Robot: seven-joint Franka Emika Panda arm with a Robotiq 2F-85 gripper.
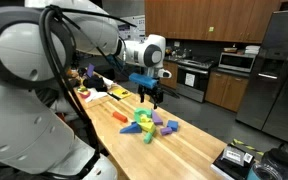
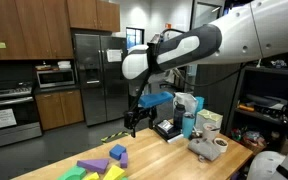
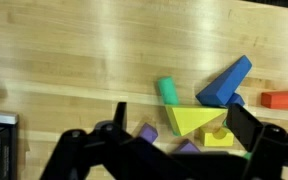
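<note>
My gripper is open above the wooden table, its black fingers well apart. Between and beyond them in the wrist view lie a yellow triangular block (image 3: 190,118), a green cylinder (image 3: 168,90) and a blue wedge (image 3: 225,83). Farther right is an orange-red block (image 3: 282,100). Low in that view are a purple block (image 3: 148,132) and another yellow block (image 3: 219,138), partly hidden by the gripper. From outside, the gripper (image 1: 152,101) hangs clear above the colourful cluster, which includes a separate blue block (image 1: 172,125). Nothing is seen held.
A black device (image 1: 232,160) stands on the table away from the blocks. Near it are a blue cup (image 2: 188,127) and a grey object (image 2: 208,148). Much of the tabletop (image 3: 74,65) between device and blocks is bare.
</note>
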